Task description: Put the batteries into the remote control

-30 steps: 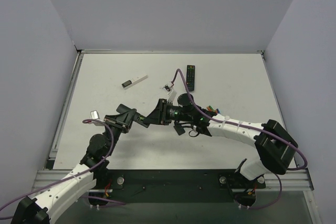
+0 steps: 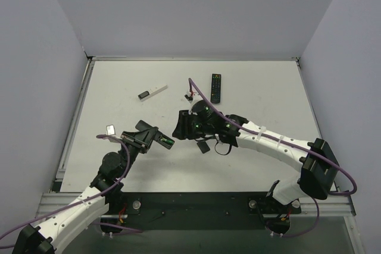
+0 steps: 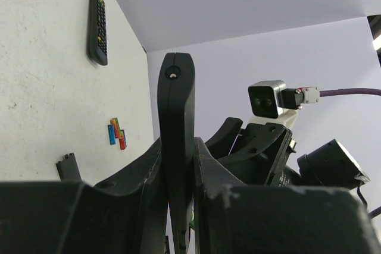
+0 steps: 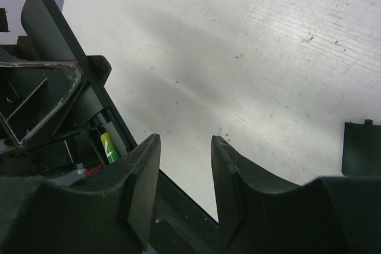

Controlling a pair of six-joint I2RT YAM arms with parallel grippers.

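My left gripper (image 2: 149, 135) is shut on a black remote, held at left of the table's middle; its open compartment shows a green battery (image 4: 109, 147) inside in the right wrist view. My right gripper hangs just right of that remote, apart from it, its fingers parted with nothing visible between them. Several loose batteries (image 3: 117, 132), blue, red and green, lie on the table in the left wrist view. A flat black piece (image 4: 361, 148), likely a battery cover, lies on the table below the right arm.
Another remote (image 2: 215, 87) lies at the back middle. A white remote (image 2: 156, 91) with a dark end lies at the back left. The white table (image 2: 113, 81) is largely clear around them.
My right gripper has drawn slightly right, away from the held remote, and its arm has swung a little. The left gripper and remote have shifted slightly right and down in the top view.
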